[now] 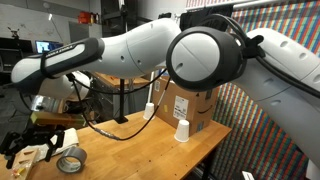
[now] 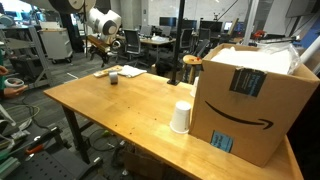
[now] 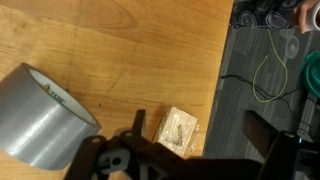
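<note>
My gripper stands open in the wrist view, its dark fingers wide apart. A small pale, tan-faced block [image 3: 177, 130] lies on the wooden table [image 3: 130, 50] below the gap, closer to the left finger; part of it is hidden at the bottom. To the left is a silver roll of tape [image 3: 45, 115], lying on its side. In exterior view 1 the gripper [image 1: 32, 142] hangs over the table's left end, with the tape roll [image 1: 71, 159] to its right. Whether the fingers touch the block cannot be told.
A cardboard box [image 2: 240, 110] with a white cup [image 2: 180, 117] in front stands at the table's other end. Another cup [image 1: 149, 110] stands farther back. The middle of the table is clear. Close by the gripper, the table edge drops to a dark floor [image 3: 245, 75].
</note>
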